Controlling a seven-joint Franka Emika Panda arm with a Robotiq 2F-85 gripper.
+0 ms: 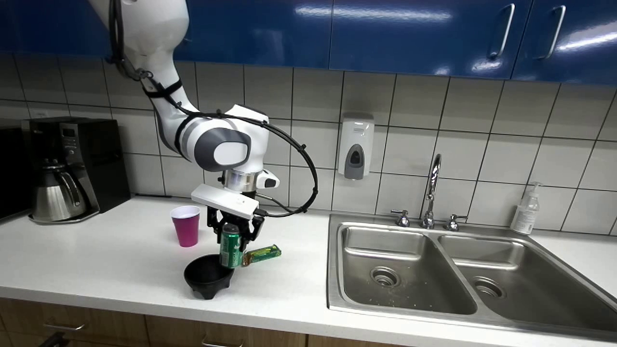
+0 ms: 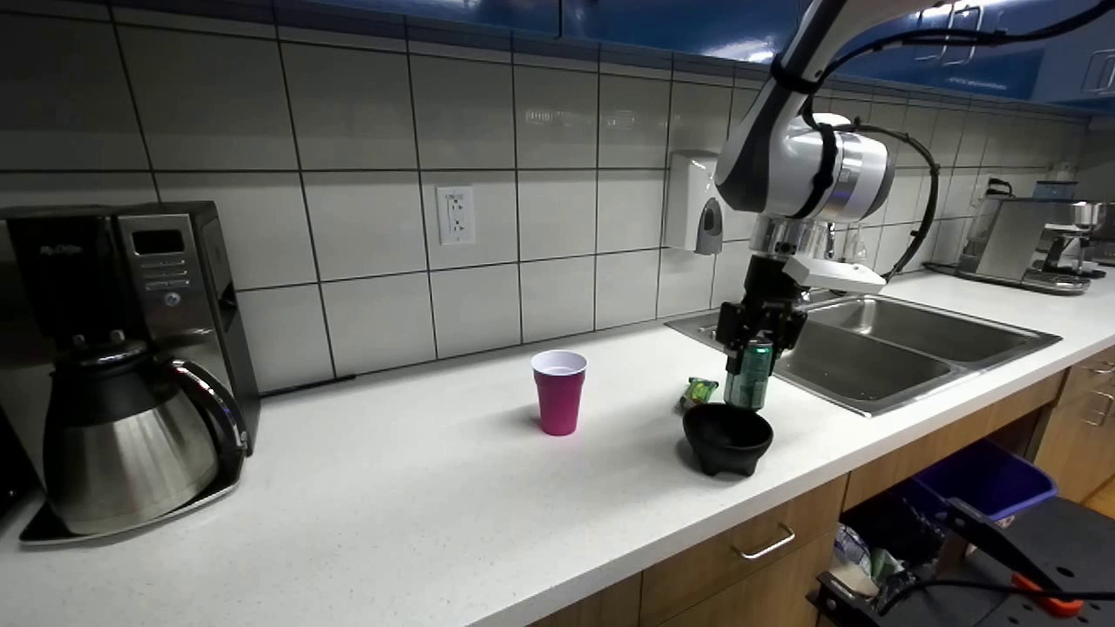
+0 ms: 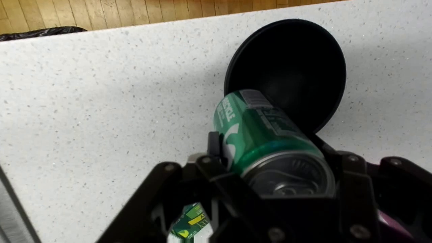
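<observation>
A green soda can (image 1: 231, 248) is held upright, with my gripper (image 1: 234, 234) shut on its upper part. From above, in the wrist view, the can (image 3: 259, 125) overlaps the near side of the black bowl (image 3: 291, 69), fingers on both sides of it. The bowl (image 1: 206, 275) stands on the counter, just in front and to the left of the can in exterior view 1. A green-wrapped bar (image 1: 264, 254) lies behind the can to the right, partly hidden by it. Exterior view 2 puts the can (image 2: 748, 378) directly behind the bowl's rim (image 2: 728, 411).
A magenta cup (image 1: 186, 225) stands upright behind and left of the bowl. The double sink (image 1: 347, 295) is to the right, the coffee maker (image 1: 92, 162) at far left. White counter (image 2: 397, 491) lies bare left of the cup and bowl.
</observation>
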